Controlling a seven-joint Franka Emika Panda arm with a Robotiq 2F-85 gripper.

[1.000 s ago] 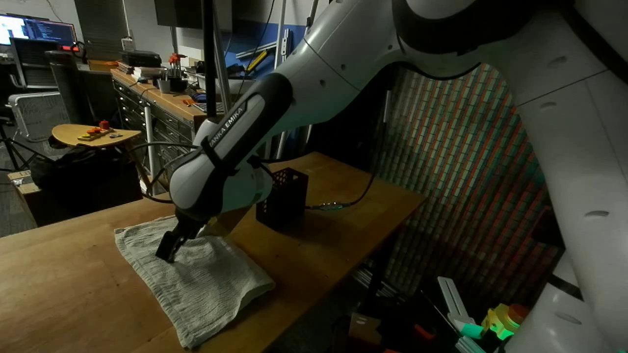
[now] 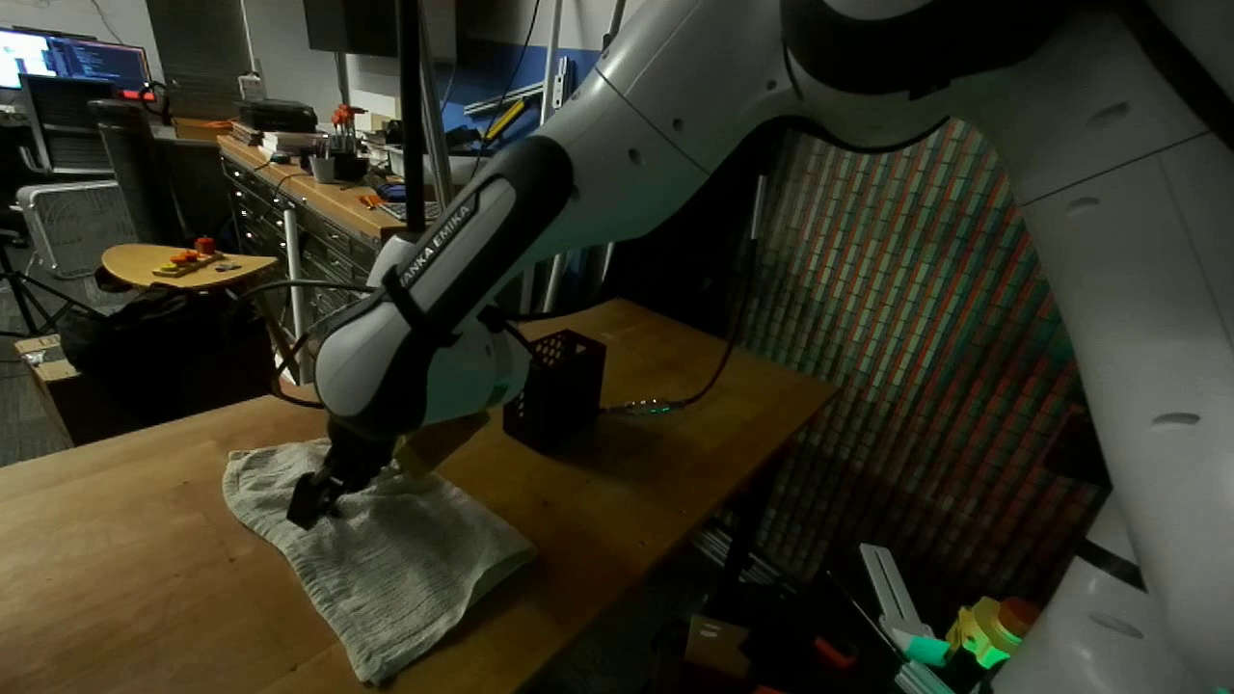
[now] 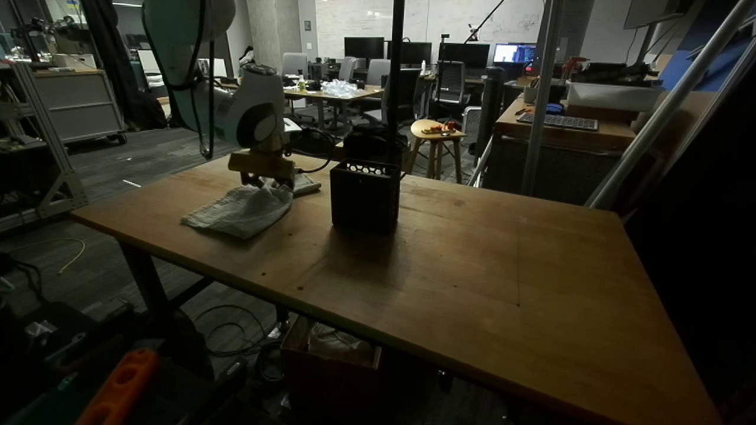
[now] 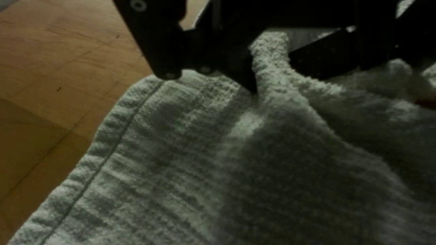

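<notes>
A pale, ribbed cloth (image 2: 393, 567) lies over the wooden table, largely spread out with a few wrinkles. My gripper (image 2: 314, 499) is down at its far part in exterior view 1. From the wrist view, the gripper is shut on a bunched fold of the cloth (image 4: 171, 163), which rises between the dark fingers. The cloth (image 3: 244, 210) also shows in exterior view 2, below the gripper (image 3: 266, 183), with most of it still resting on the table. How much fabric is pinched cannot be told.
A black perforated box (image 3: 365, 198) stands on the table (image 3: 460, 283) near the cloth, with a cable beside it. In exterior view 2, the tabletop right of the box is clear. The cloth lies near a table edge.
My gripper has moved left and slightly lower in exterior view 1. The cloth's far part has bunched up around the fingers, while its near corner lies almost unchanged.
</notes>
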